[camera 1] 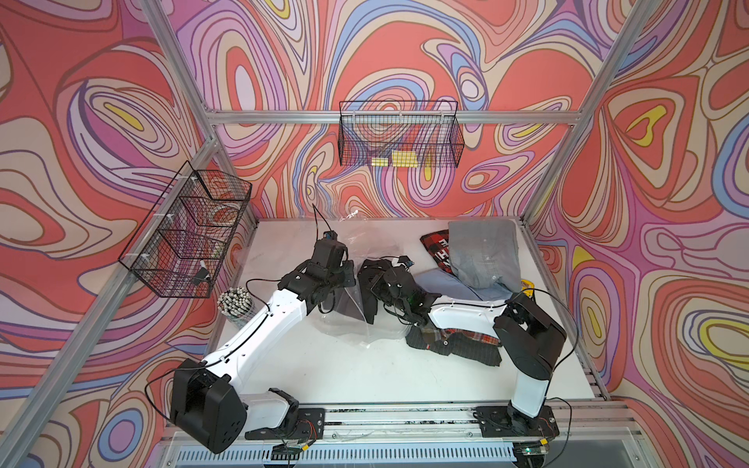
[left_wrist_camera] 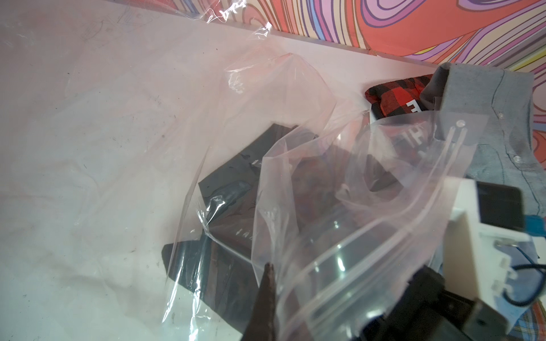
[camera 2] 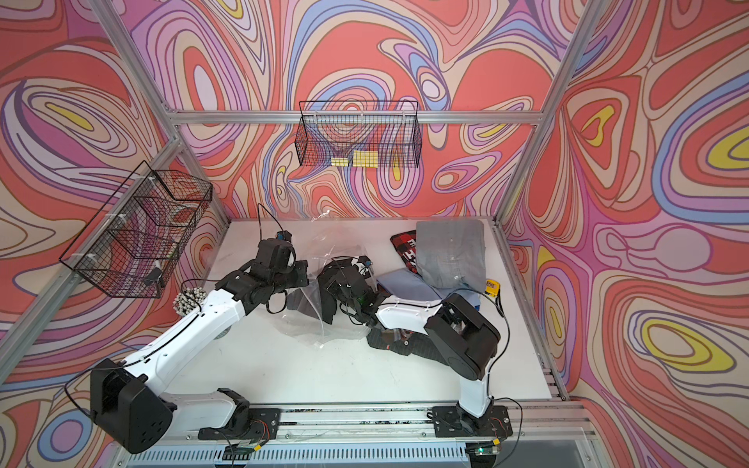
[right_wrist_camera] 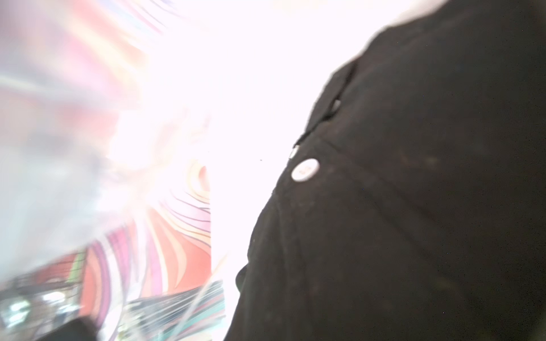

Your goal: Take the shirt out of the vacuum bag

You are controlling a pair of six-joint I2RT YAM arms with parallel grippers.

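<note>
The dark shirt [left_wrist_camera: 227,284] lies partly inside the clear vacuum bag [left_wrist_camera: 375,244] in the left wrist view. My left gripper is shut on the bag's plastic, keeping its mouth raised. At that mouth, my right gripper [camera 1: 376,287] is shut on the shirt, and a dark fold of cloth [camera 1: 376,265] rises beside it in the top left view. Close up, the shirt's black cloth and white button fill much of the right wrist view; the right fingertips are hidden there.
A grey shirt [camera 1: 483,249], a red checked one [camera 1: 437,248] and a blue garment [camera 1: 437,282] lie right of the bag. Dark ribbed clothing [camera 1: 468,348] sits under the right forearm. The front table [camera 1: 343,378] is clear.
</note>
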